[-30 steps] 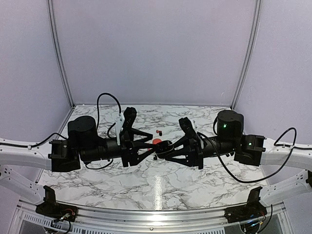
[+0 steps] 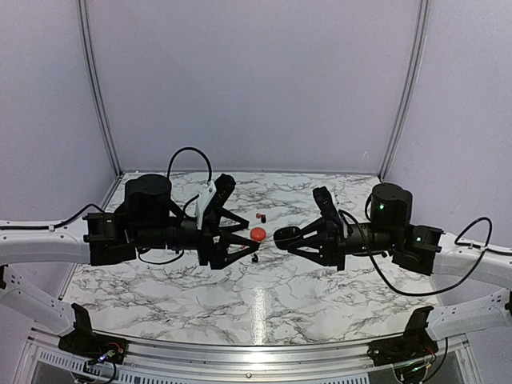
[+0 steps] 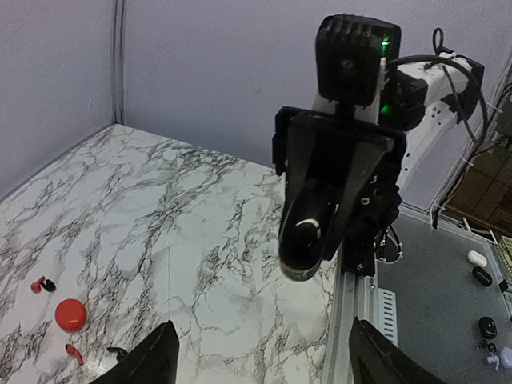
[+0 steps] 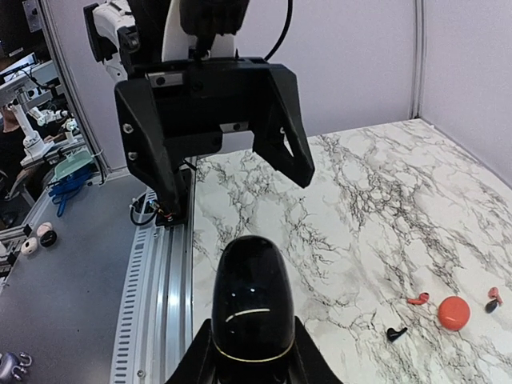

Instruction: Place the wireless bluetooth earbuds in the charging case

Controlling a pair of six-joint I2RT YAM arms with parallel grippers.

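Note:
My right gripper is shut on a glossy black oval case, held above the table's middle and facing my left gripper. The left gripper is open, its tips a short way left of the case, with nothing between them; in the left wrist view the case appears ahead of its fingertips. On the marble table lie a round red case, small red earbuds and small black earbuds.
The marble table is otherwise clear. Grey walls stand at the back and sides, and a metal rail runs along the front edge.
Since a second ago my left gripper has moved slightly right. My right gripper with the case has shifted slightly right.

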